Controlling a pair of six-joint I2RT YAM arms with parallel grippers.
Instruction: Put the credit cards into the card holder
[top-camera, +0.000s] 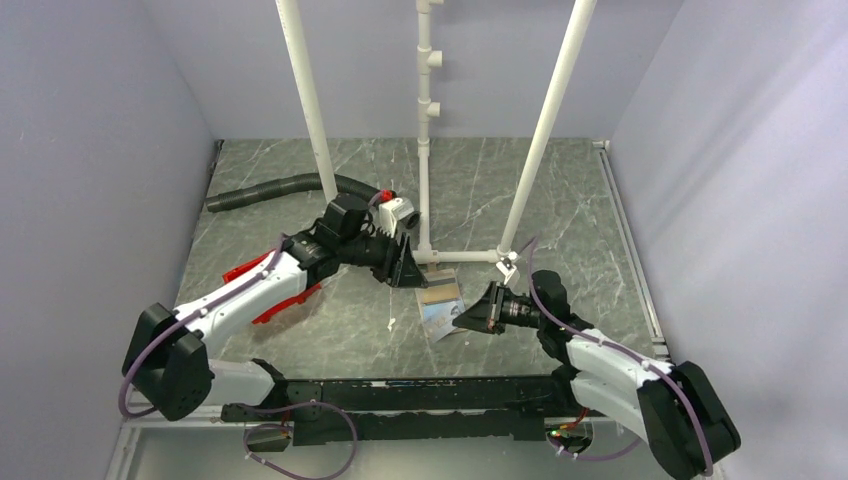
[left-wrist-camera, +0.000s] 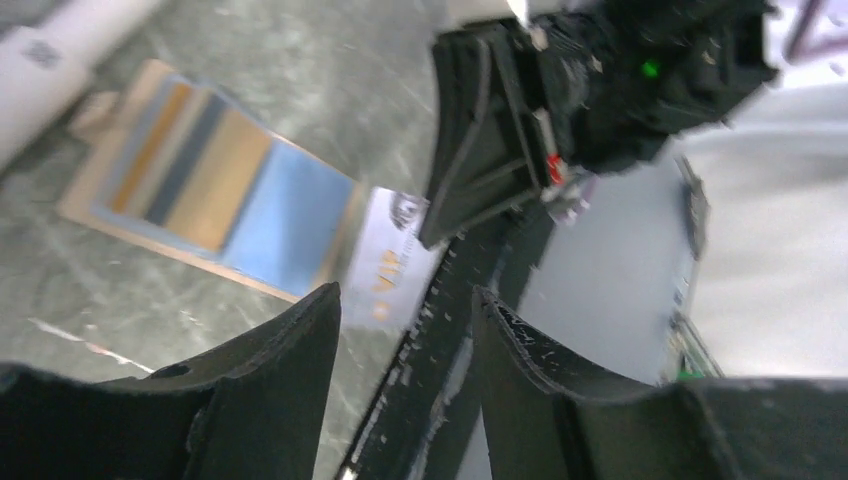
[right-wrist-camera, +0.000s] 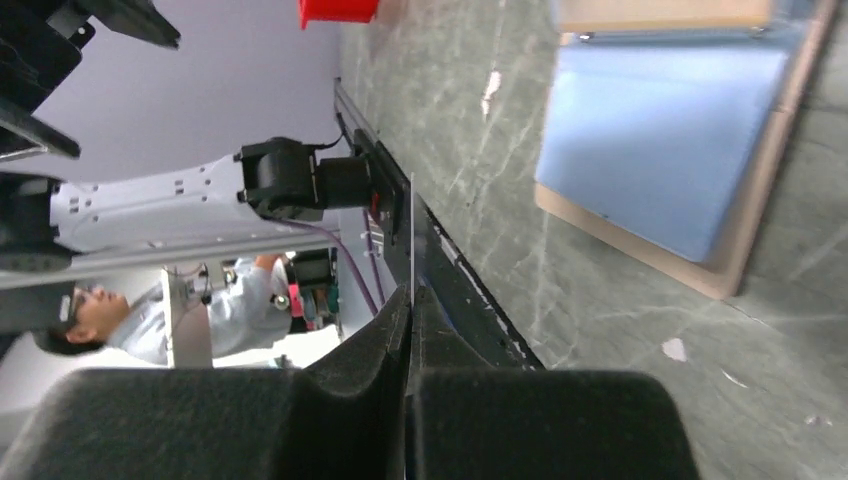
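My right gripper (top-camera: 462, 319) is shut on a white credit card (left-wrist-camera: 378, 285) with orange marks, beside the card holder. In the right wrist view the card (right-wrist-camera: 412, 235) shows edge-on, a thin upright line rising from between the fingertips. The tan card holder (left-wrist-camera: 185, 250), with a blue panel and striped slots, lies flat on the floor; from above, the holder (top-camera: 438, 292) sits between the two arms. My left gripper (top-camera: 408, 273) stands open beside it, and no object is held between its fingers.
A white pipe frame (top-camera: 465, 256) runs just behind the holder. The black corrugated hose (top-camera: 270, 190) lies at the back left, and a red container (top-camera: 247, 268) is partly hidden behind my left arm. Grey floor is clear at the right.
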